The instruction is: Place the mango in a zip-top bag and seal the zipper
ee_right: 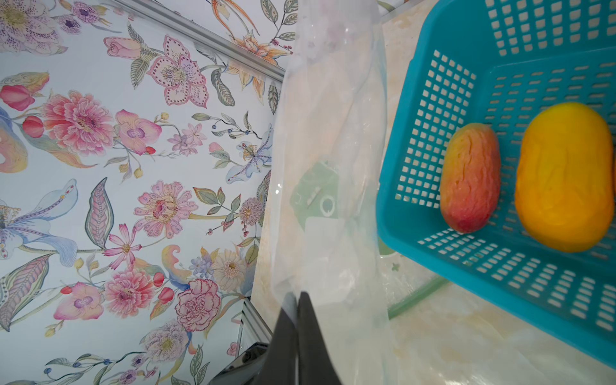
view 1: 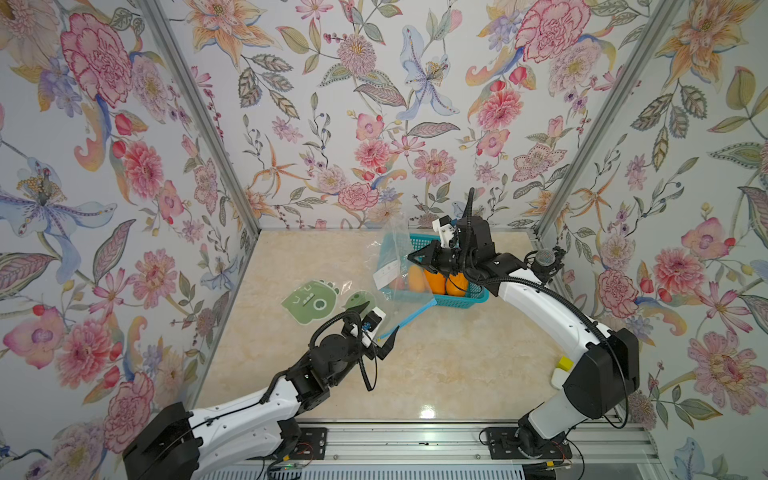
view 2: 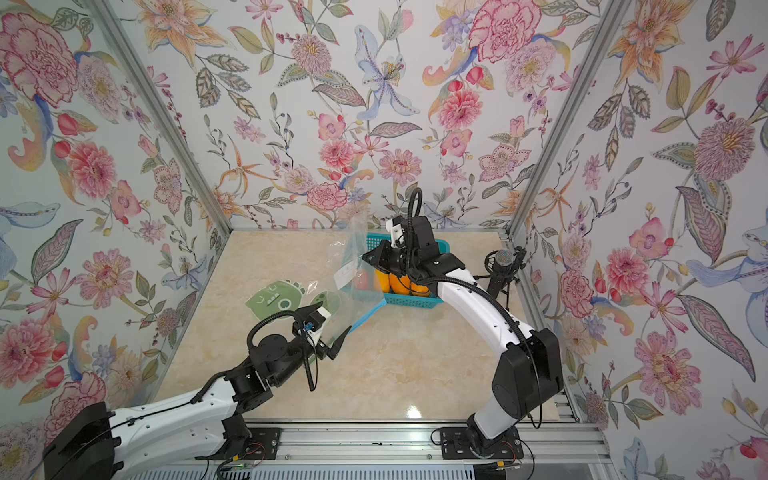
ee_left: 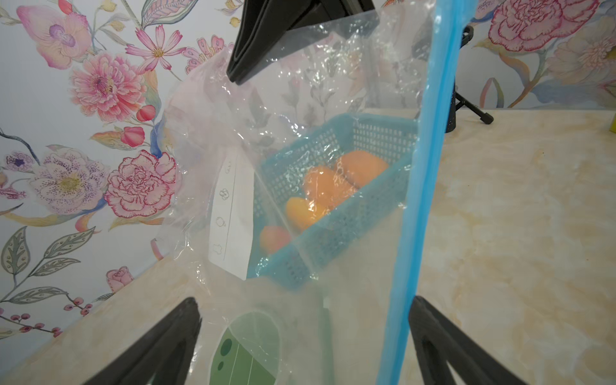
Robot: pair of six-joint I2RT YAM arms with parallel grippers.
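Observation:
A clear zip top bag (ee_left: 359, 256) with a white label and a blue strip (ee_left: 420, 192) along one edge hangs above the table, in front of the basket. My right gripper (view 1: 413, 259) is shut on the bag's film; its fingertips meet in the right wrist view. Below and left of it, my left gripper (view 1: 382, 326) stands open near the blue strip. In the left wrist view its fingers (ee_left: 176, 340) are wide apart, with the bag beyond them. A reddish, wrinkled mango-like fruit (ee_right: 471, 179) lies in the basket, beside a larger yellow one (ee_right: 564, 176).
The blue-green basket (ee_right: 397, 199) of several fruits stands at the back of the table, under the right arm. A green, animal-shaped mat (view 1: 297, 308) lies to the left, partly behind the bag. Free table (view 1: 472, 360) extends in front of the basket.

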